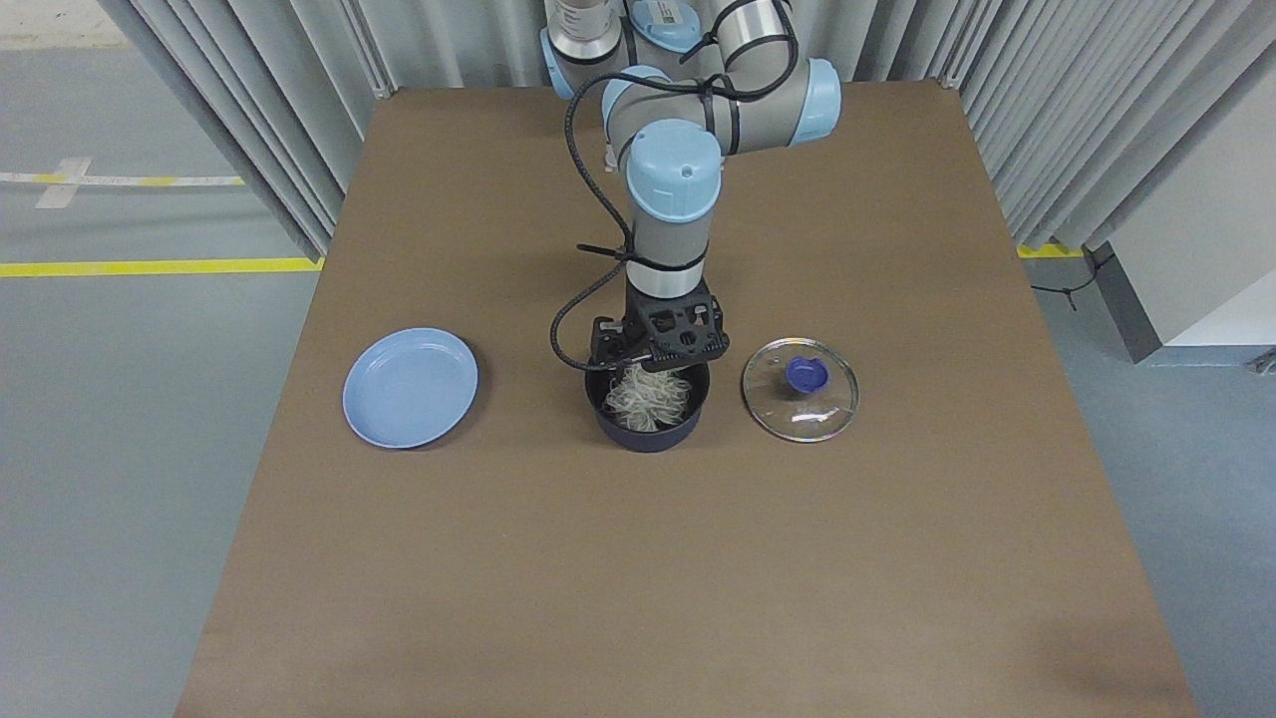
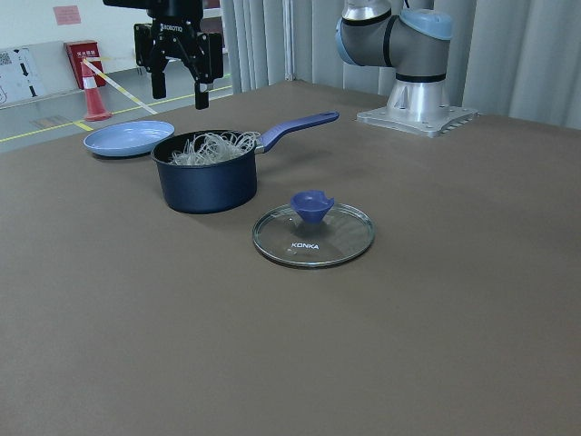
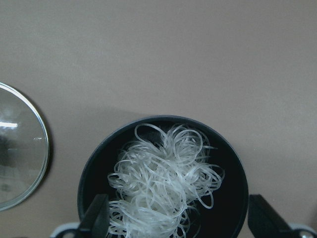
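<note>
A dark blue pot [image 1: 643, 441] with a long blue handle [image 2: 304, 122] stands mid-table, holding white noodles [image 1: 646, 396], loose strands heaped inside it [image 3: 163, 183]. My gripper [image 2: 180, 91] hangs above the pot, open, with nothing between its fingers; in the wrist view its two fingertips lie wide apart at the bottom edge, over the pot. The glass lid with blue knob [image 1: 807, 373] lies on the table beside the pot, on the right in the front view. A pale blue plate [image 1: 409, 387] lies empty on the other side.
The brown table [image 1: 670, 562] is clear in front of the pot and around the lid and plate. The robot's base [image 2: 418, 118] stands at the back of the table, with curtains behind it.
</note>
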